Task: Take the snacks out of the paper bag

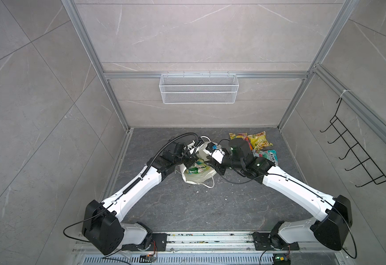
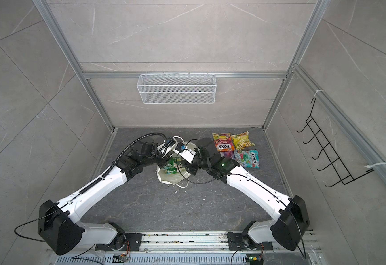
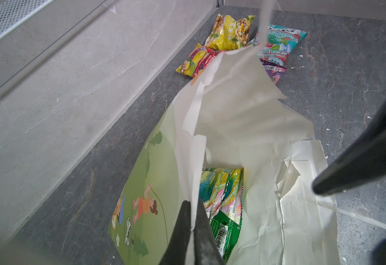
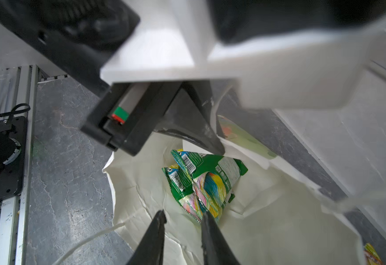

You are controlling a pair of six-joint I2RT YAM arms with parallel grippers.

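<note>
The white paper bag (image 1: 193,176) lies open on the grey floor, with green snack packets (image 4: 208,185) inside. My left gripper is shut on the bag's rim, the paper running between its fingers. My right gripper is over the bag's mouth, below the packets in its wrist view; its fingertips show apart, but whether anything is between them is unclear.
Several colourful snack packets (image 2: 246,156) lie at the back right, outside the bag. A wire basket (image 1: 198,88) hangs on the back wall and a black hook rack (image 1: 358,152) on the right wall. The front floor is clear.
</note>
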